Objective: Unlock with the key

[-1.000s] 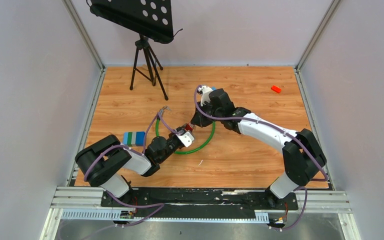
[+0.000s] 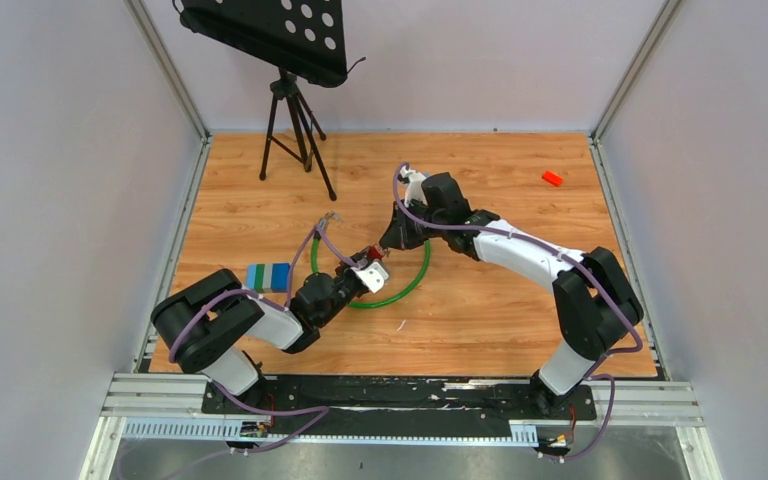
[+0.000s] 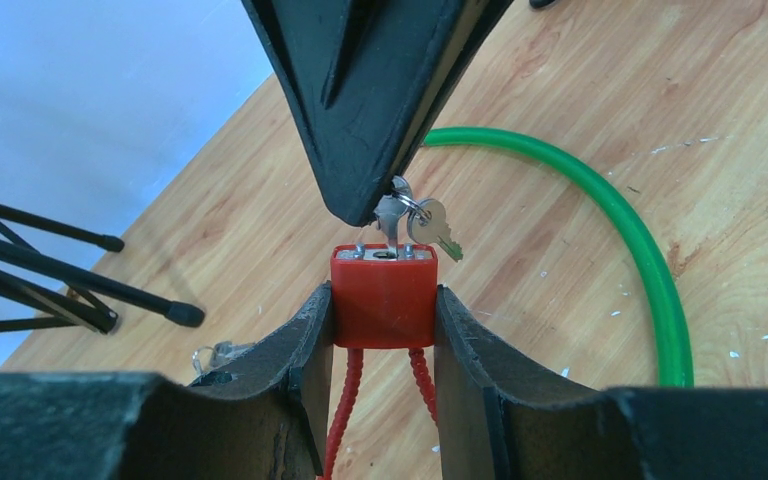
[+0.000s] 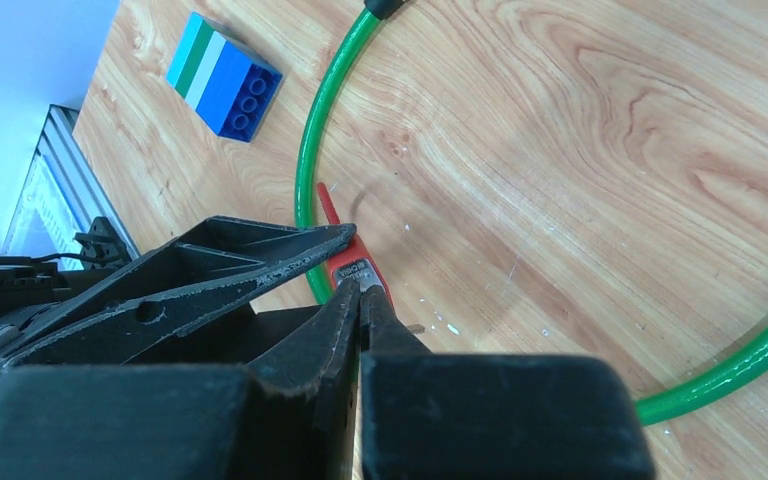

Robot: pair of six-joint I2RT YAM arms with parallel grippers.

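Observation:
A small red padlock (image 3: 384, 305) is pinched between the fingertips of my left gripper (image 2: 372, 257). Its keyhole face points up and its red shackle (image 3: 350, 400) hangs below. In the left wrist view one key (image 3: 390, 222) stands upright at the keyhole; a second key (image 3: 430, 222) dangles beside it from a ring. How deep the upright key sits cannot be told. My right gripper is shut, and its tip (image 3: 355, 190) reaches down against the upright key's head. Whether that head lies between its fingers is hidden. In the right wrist view the padlock (image 4: 358, 270) is partly covered by both grippers.
A green hose ring (image 2: 400, 298) lies on the table around the work spot. Blue, white and green blocks (image 2: 268, 277) sit to the left, a red block (image 2: 552, 178) at the far right. A black stand (image 2: 295, 110) rises at the back left.
Over the last second the right arm has shifted slightly around the padlock, its elbow moving inward.

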